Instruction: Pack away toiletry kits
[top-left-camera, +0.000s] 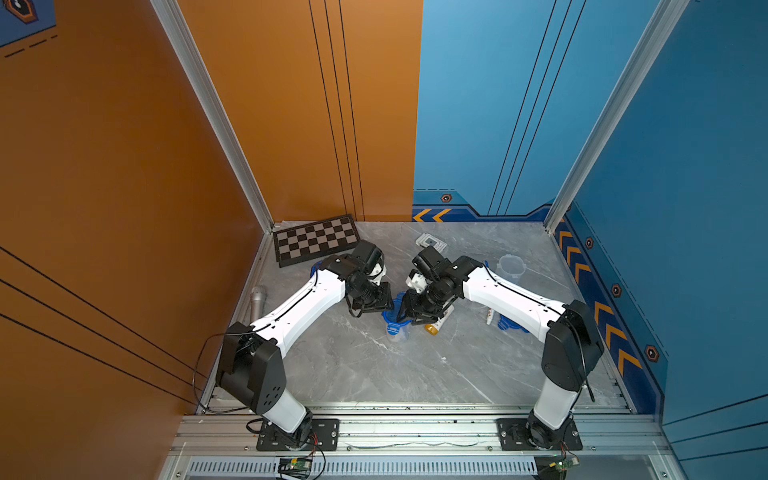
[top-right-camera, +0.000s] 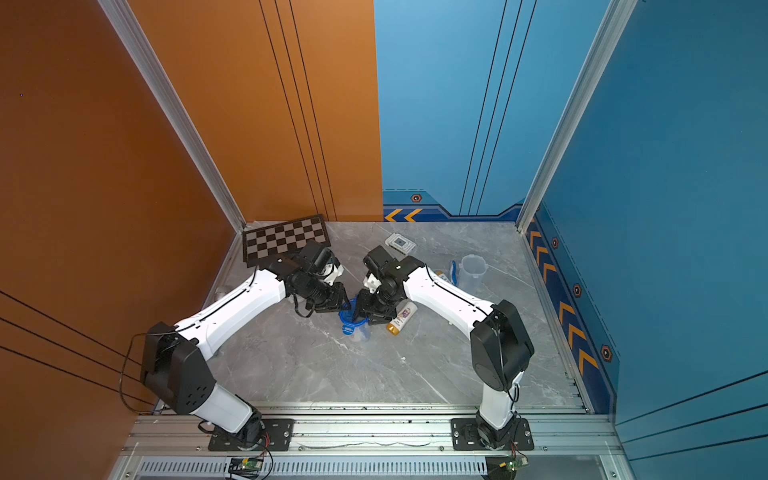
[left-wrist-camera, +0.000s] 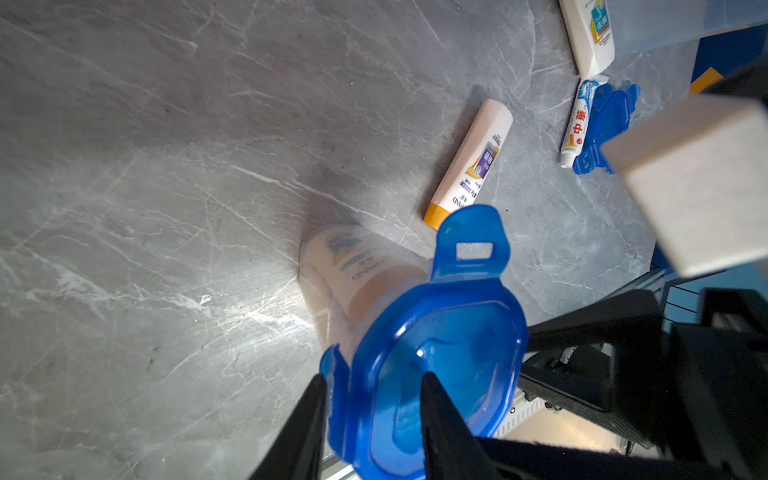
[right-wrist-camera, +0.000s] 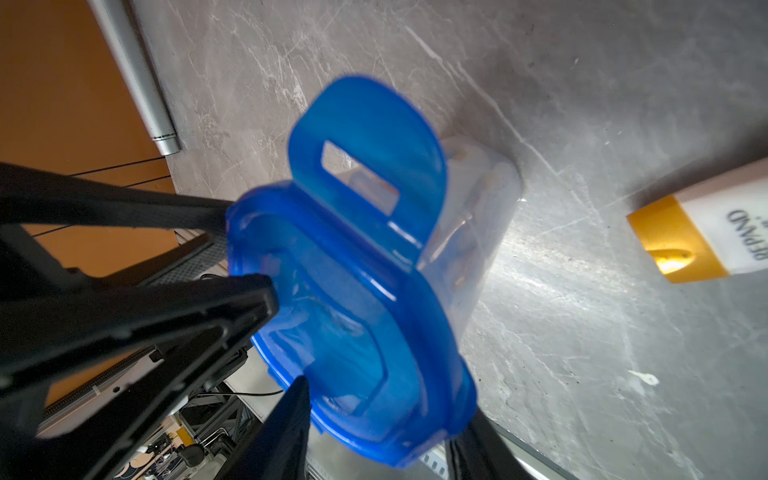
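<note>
A clear plastic box (left-wrist-camera: 360, 264) with a pale tube inside stands at the centre, topped by a blue lid (left-wrist-camera: 448, 352) with raised side tabs. My left gripper (top-left-camera: 382, 304) and my right gripper (top-left-camera: 408, 308) are at opposite sides of this lid. In both wrist views the dark fingers surround parts of the lid's rim; whether they are shut on it is unclear. A cream tube with an orange cap (left-wrist-camera: 468, 164) lies beside the box. A toothpaste tube (left-wrist-camera: 580, 120) lies by another blue lid (left-wrist-camera: 608, 128).
A checkered board (top-left-camera: 316, 240) lies at the back left. A small pale item (top-left-camera: 430, 241) lies at the back. An empty clear box (top-right-camera: 473, 272) stands on the right. The front of the table (top-left-camera: 376, 376) is clear.
</note>
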